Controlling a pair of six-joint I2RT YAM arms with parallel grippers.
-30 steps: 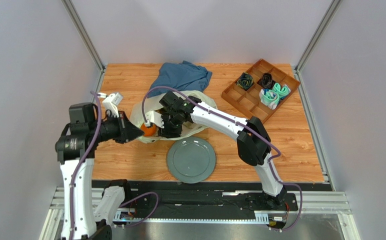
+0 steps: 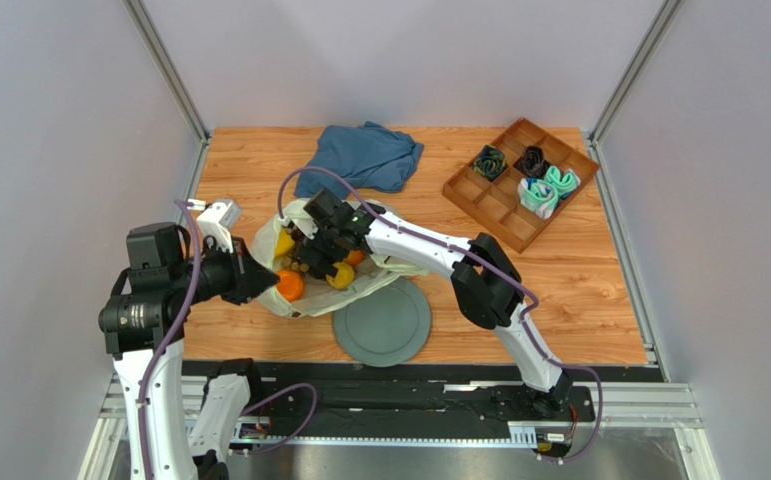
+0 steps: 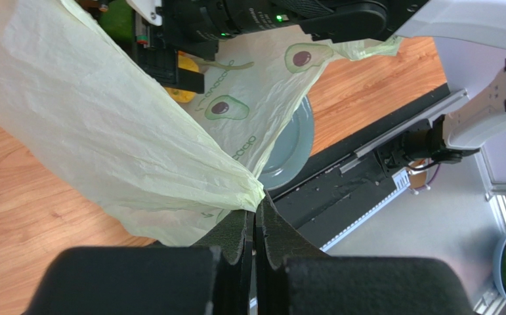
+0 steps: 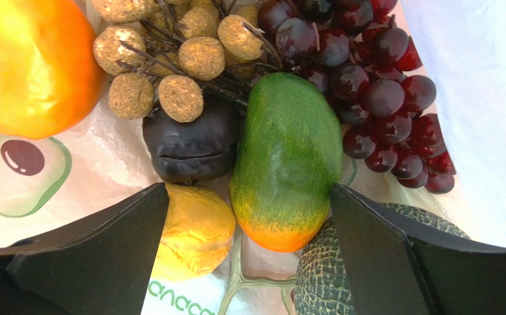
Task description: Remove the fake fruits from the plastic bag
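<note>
My left gripper is shut on the edge of the pale plastic bag [image 3: 124, 131], at the bag's left front in the top view [image 2: 266, 284]. Inside, my right gripper stands open over a green-orange mango [image 4: 281, 157], with a yellow fruit [image 4: 196, 236] beside its left finger and a dark green netted melon [image 4: 340, 275] by the right one. Dark grapes [image 4: 386, 98], brown berries on stems [image 4: 201, 58], a dark fruit [image 4: 189, 144] and an orange [image 4: 25, 65] lie around these.
A grey plate [image 2: 381, 330] lies in front of the bag, a blue cloth [image 2: 359, 160] behind it. A wooden compartment tray [image 2: 499, 210] with rolled cloths stands at the back right. The table's right front is clear.
The bag is opened wider toward the front than a second ago, showing more fruit. My left gripper moved slightly left.
</note>
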